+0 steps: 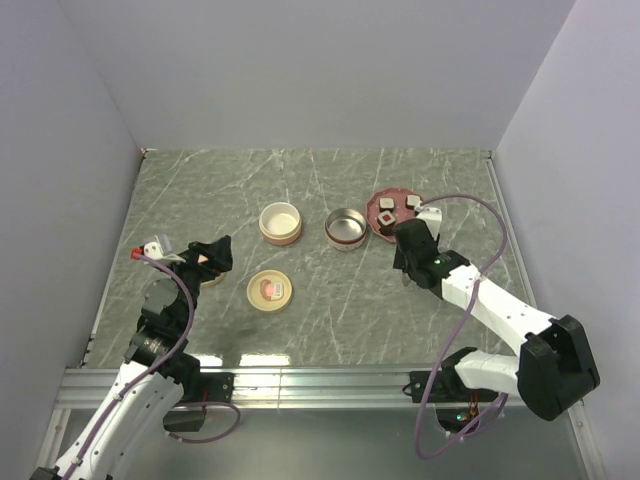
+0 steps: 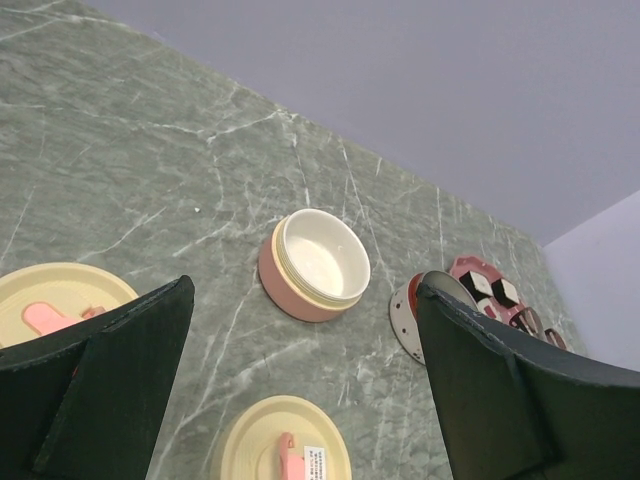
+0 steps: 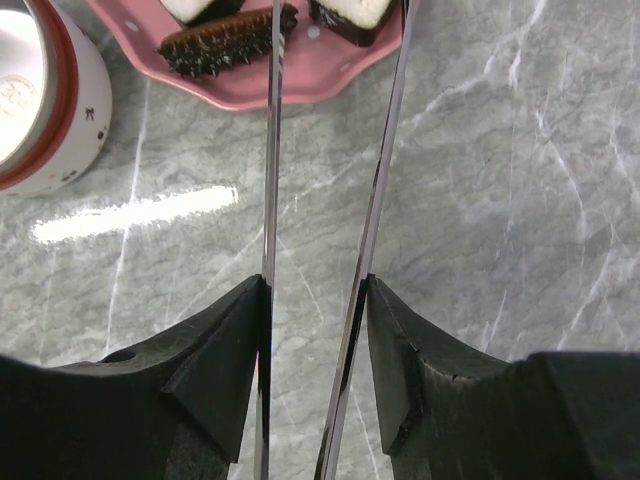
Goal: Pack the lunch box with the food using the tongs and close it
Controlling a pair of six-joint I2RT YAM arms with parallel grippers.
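Note:
My right gripper is shut on a pair of slim metal tongs (image 3: 271, 190), whose two arms reach up toward the pink plate (image 3: 240, 97). On the plate are a dark brown sausage-like piece (image 3: 225, 43) and several dark, white-topped blocks (image 3: 357, 14). The tong tips run out of the right wrist view, so their contact with food cannot be told. Left of the plate stands a metal-lined bowl (image 1: 346, 226); farther left is a cream bowl with a pink outside (image 1: 280, 222). My left gripper hangs open and empty near the table's left side.
A round cream lid (image 1: 269, 291) with a pink clasp lies front left of the bowls. Another such lid (image 2: 60, 292) is largely covered by my left gripper in the top view. The middle front and the back of the table (image 1: 340, 310) are clear.

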